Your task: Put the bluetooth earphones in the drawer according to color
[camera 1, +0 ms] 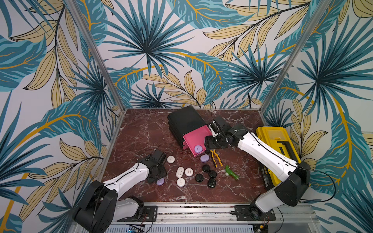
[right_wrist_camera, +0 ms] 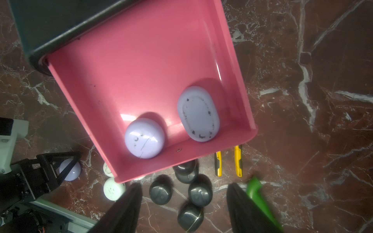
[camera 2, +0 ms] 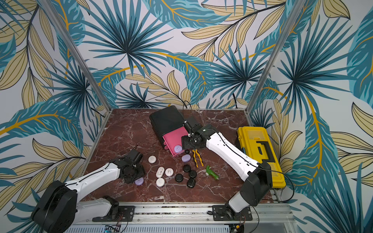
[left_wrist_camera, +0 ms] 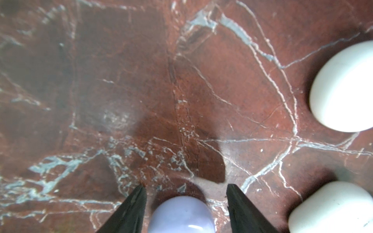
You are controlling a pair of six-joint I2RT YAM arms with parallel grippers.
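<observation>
My left gripper is open low over the marble table, its fingers either side of a round purple earphone case (left_wrist_camera: 181,217); whether they touch it cannot be told. The same purple case (camera 1: 160,181) shows beside that gripper in the top left view. A pink drawer (right_wrist_camera: 136,58) stands pulled out of a black cabinet (right_wrist_camera: 70,23). Inside it lie a round purple case (right_wrist_camera: 144,138) and an oval purple case (right_wrist_camera: 198,113). My right gripper is open above the drawer's front, empty. Another purple case (camera 1: 204,158) sits in front of the drawer.
White cases (camera 1: 179,172) lie mid-table, with several black cases (camera 1: 206,168) to their right. Yellow-handled pliers (camera 1: 216,158) and a green object (camera 1: 232,172) lie right of these. A yellow toolbox (camera 1: 277,143) fills the right edge; the back left table is clear.
</observation>
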